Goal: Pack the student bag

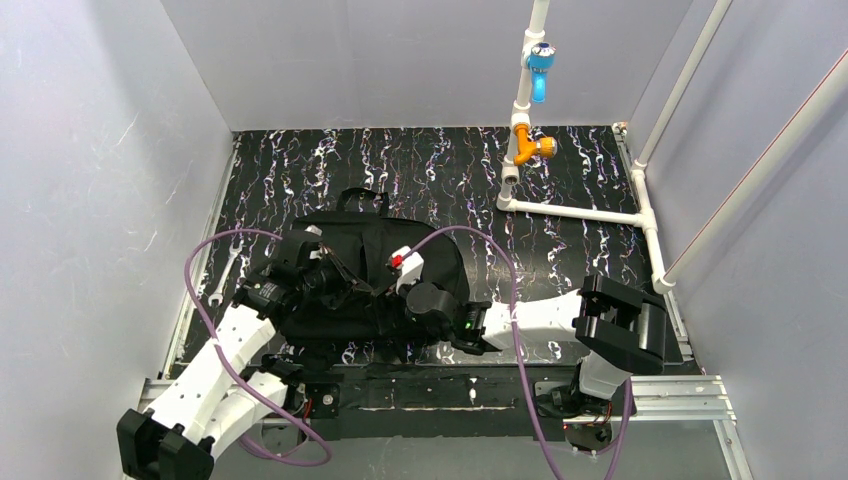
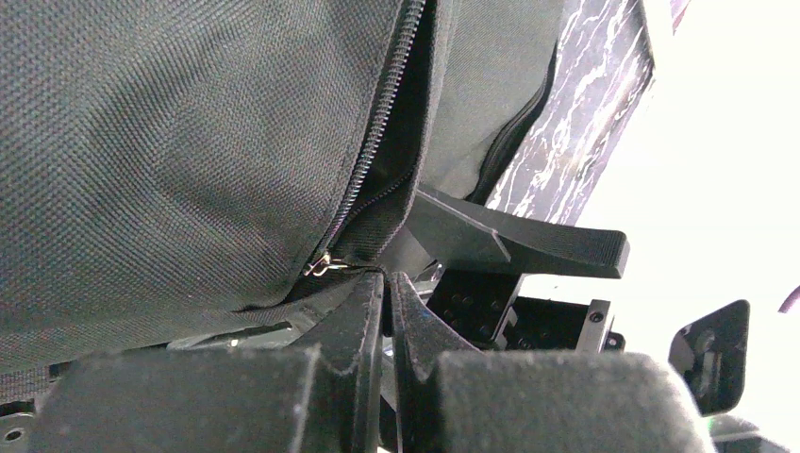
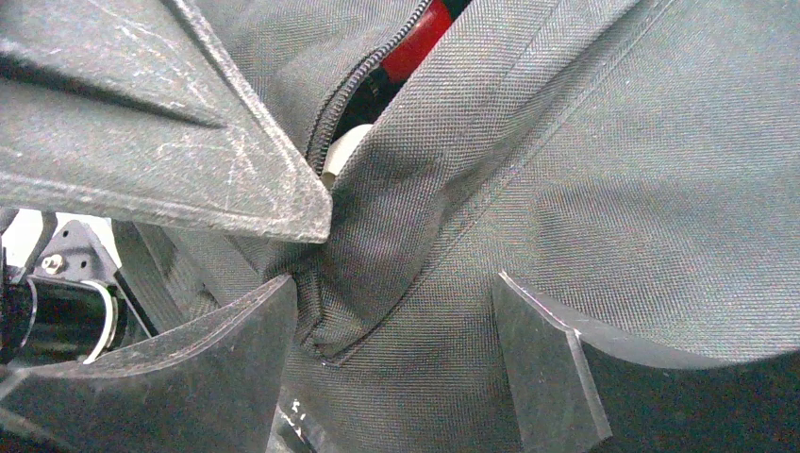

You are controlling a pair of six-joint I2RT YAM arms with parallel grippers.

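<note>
The black bag [image 1: 350,240] lies on the dark marbled table. In the left wrist view my left gripper is shut at the lower end of a zipper, with the thin tab of the zipper pull [image 2: 321,264] running into its tips. In the right wrist view my right gripper is open over the fabric, nothing gripped between its fingers. Beyond it the partly open zipper [image 3: 340,113] shows a red item [image 3: 415,38] and a pale item [image 3: 341,146] inside the bag.
A wrench [image 1: 225,270] lies left of the bag. White pipes [image 1: 570,210] with blue and orange valves stand at the back right. The back of the table is mostly clear. Both grippers are close together over the bag.
</note>
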